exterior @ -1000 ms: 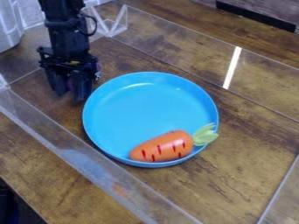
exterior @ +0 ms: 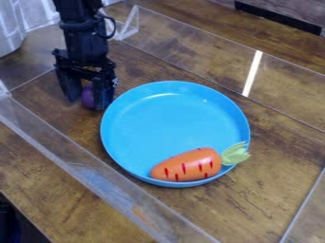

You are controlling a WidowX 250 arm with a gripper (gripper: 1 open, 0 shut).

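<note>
My black gripper (exterior: 86,84) is low over the wooden table at the upper left, its fingers open around or just above a small purple object (exterior: 87,98), which is partly hidden by them. A blue plate (exterior: 165,119) lies to the right of the gripper, and a toy orange carrot (exterior: 184,167) with a pale green top rests on the plate's lower right part.
Clear walls (exterior: 76,171) border the wooden table area (exterior: 273,142). A white object (exterior: 7,24) stands at the top left corner. The table to the right and behind the plate is bare.
The plate and the carrot on it have shifted slightly to the right. The purple object shows more beneath the gripper, which has moved a little.
</note>
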